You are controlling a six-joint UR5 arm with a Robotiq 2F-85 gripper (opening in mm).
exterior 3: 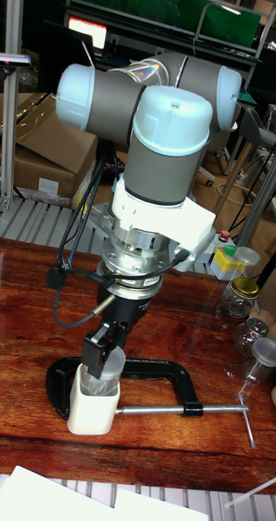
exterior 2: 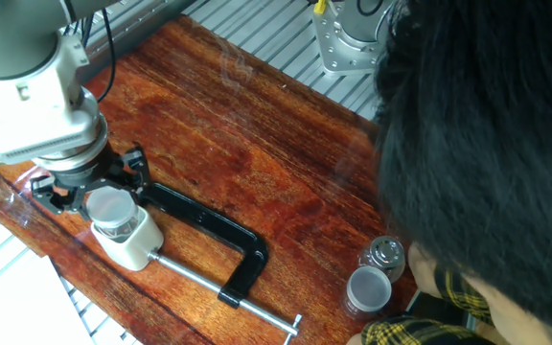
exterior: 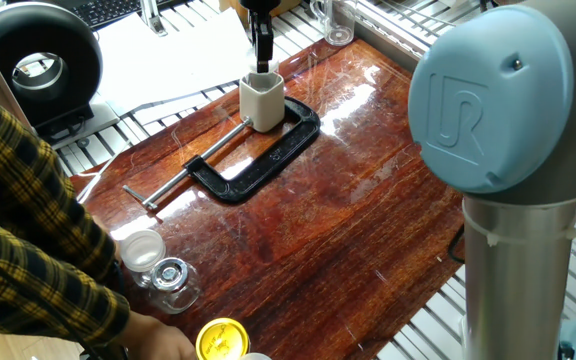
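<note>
A white holder (exterior 2: 127,240) stands at the table's edge, against the screw end of a black C-clamp (exterior 2: 209,222). Inside it sits a clear jar with a pale lid (exterior 2: 111,206), its upper part showing above the rim. My gripper (exterior 2: 94,195) points down just over this jar, black fingers (exterior 2: 134,165) spread wide on either side of the lid. A gap shows between the lid and one finger; contact on the other side is hard to judge. In exterior view 1 the gripper (exterior: 263,68) is edge-on above the holder (exterior: 262,102).
A person's arms (exterior: 28,220) reach over the near left corner, by a white-lidded jar (exterior: 143,250), a silver-lidded jar (exterior: 172,285) and a gold-lidded jar (exterior: 222,341). A glass mug (exterior: 338,22) stands at the far edge. Mid-table is clear.
</note>
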